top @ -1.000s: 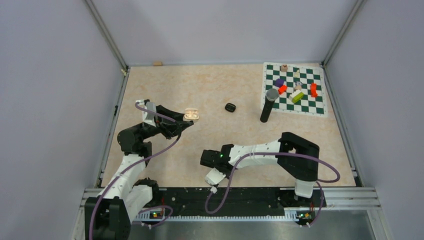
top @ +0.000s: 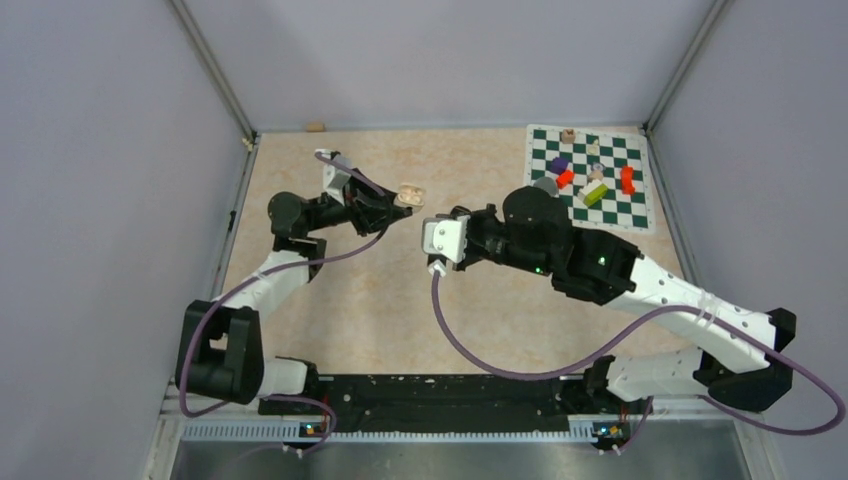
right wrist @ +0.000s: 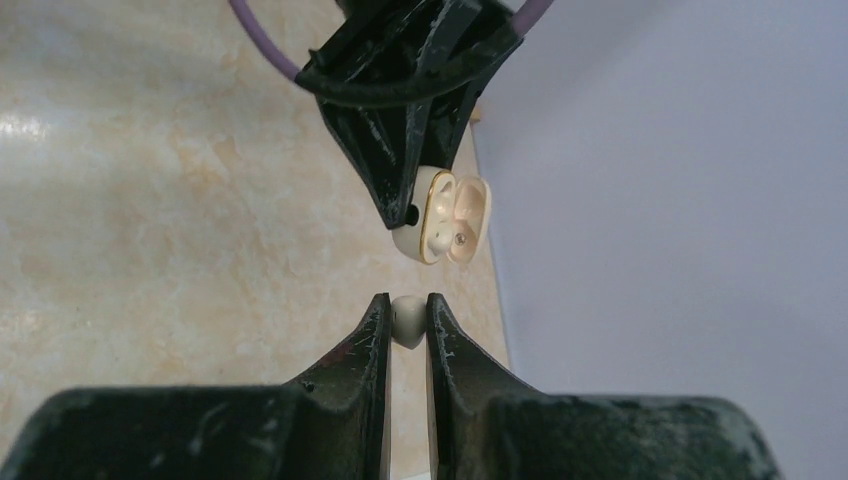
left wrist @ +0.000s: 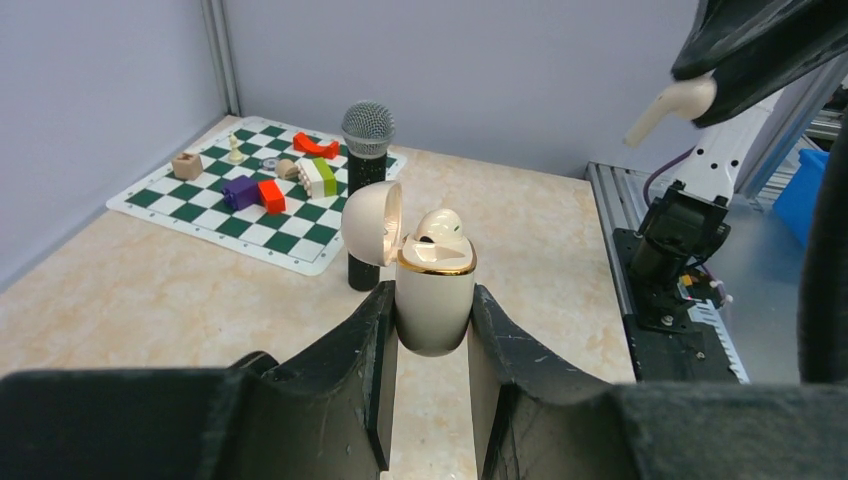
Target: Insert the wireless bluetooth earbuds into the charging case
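My left gripper is shut on the cream charging case [left wrist: 430,295], which has a gold rim and its lid open. In the right wrist view the case [right wrist: 410,225] has a pale earbud in one side. My right gripper holds a white earbud between its fingertips; the same earbud [left wrist: 685,100] shows stem-down at upper right in the left wrist view, apart from the case and higher than it. In the top view the right gripper is largely hidden by its arm.
A black microphone [left wrist: 362,175] stands by a chessboard [left wrist: 180,212] with blocks at the back right. Bare table [top: 390,320] lies below the grippers. A small black object seen earlier is hidden in the top view.
My right arm has risen and moved toward the back, near the case. My left gripper has carried the case a little right and toward the back.
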